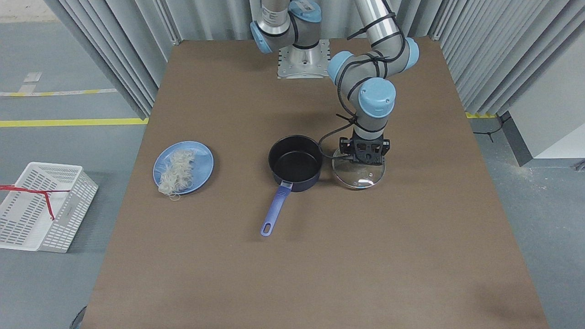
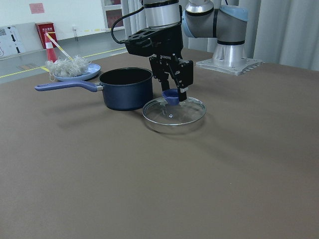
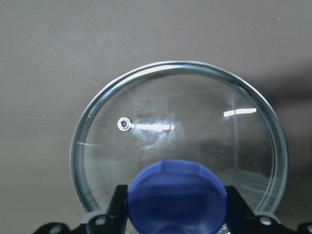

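Observation:
A glass lid [image 1: 356,176] with a blue knob [image 3: 177,195] is in my gripper [image 2: 174,92], which is shut on that knob. The lid sits low over the table just right of the dark pot [image 2: 125,94], at or very near the table surface; I cannot tell if it rests fully. The pot [image 1: 295,164] stands uncovered, its blue handle [image 1: 274,211] pointing toward the front of the front view. In the wrist view the lid's clear dome fills the middle, with the fingers on either side of the knob.
A blue plate [image 1: 200,167] of white noodle-like strands [image 1: 176,171] is at the left. My own arm [image 1: 303,68] stands at the back. The table's front and right [image 1: 428,236] are clear. A white basket [image 1: 49,219] is on the floor.

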